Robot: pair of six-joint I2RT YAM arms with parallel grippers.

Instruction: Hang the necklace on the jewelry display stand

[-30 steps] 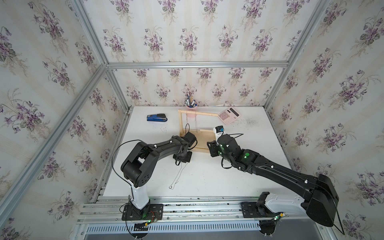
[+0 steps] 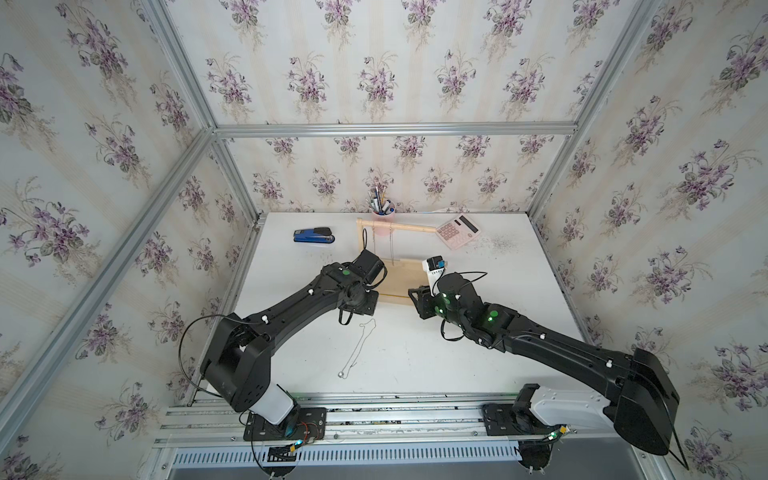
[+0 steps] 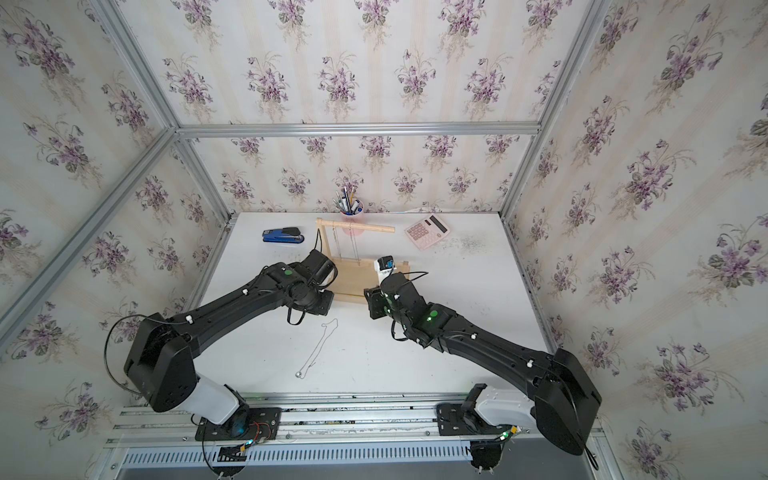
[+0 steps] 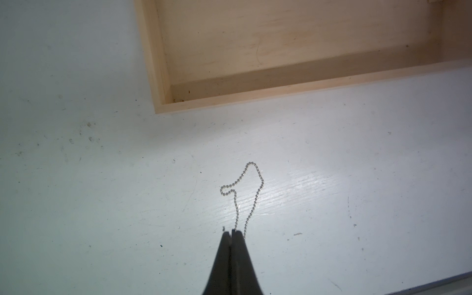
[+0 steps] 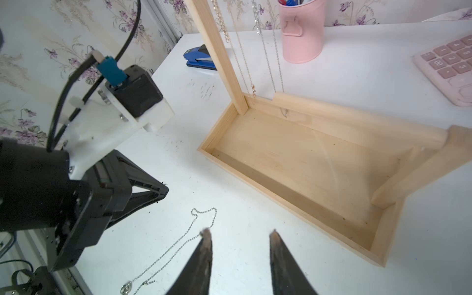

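Observation:
A silver bead-chain necklace (image 4: 255,196) lies on the white table in front of the wooden display stand (image 5: 216,41), where other chains hang from the bar above its tray. My left gripper is shut above the necklace, its tips overlapping the chain in the left wrist view, with nothing visible between them. My right gripper is at the right front of the stand; in the right wrist view its blurred fingertips stand apart, with nothing visible between them.
A blue stapler (image 2: 313,234) lies at the back left, a pink pen cup (image 5: 301,41) stands behind the stand, and a pink calculator (image 2: 457,232) lies at the back right. The table's sides are mostly clear.
My left arm has risen and shifted slightly back and left, uncovering more of the table. My right gripper has moved slightly left and toward the front. The necklace looks unmoved.

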